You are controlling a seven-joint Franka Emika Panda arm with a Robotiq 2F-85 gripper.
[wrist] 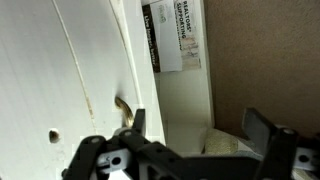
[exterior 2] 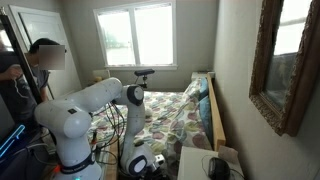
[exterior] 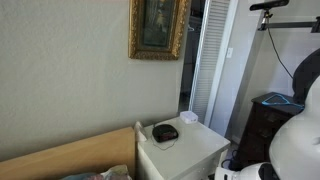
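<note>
In the wrist view my gripper stands open, its two dark fingers wide apart with nothing between them. At the left of that view is a white furniture panel [wrist: 60, 85] with a small round hole and a curved brass handle [wrist: 123, 111]. The handle is close to the left finger. Beyond the panel's edge lies a printed card [wrist: 177, 35] on a white surface. Exterior view 1 has a white cabinet [exterior: 190, 155] against the wall, with my arm [exterior: 297, 148] at the lower right.
A black device [exterior: 165, 133] with a cable and a small white box [exterior: 188, 117] rest on the cabinet top. The bed [exterior 2: 180, 105] stands beside it. In the wrist view, a brown surface [wrist: 260, 60] fills the right side.
</note>
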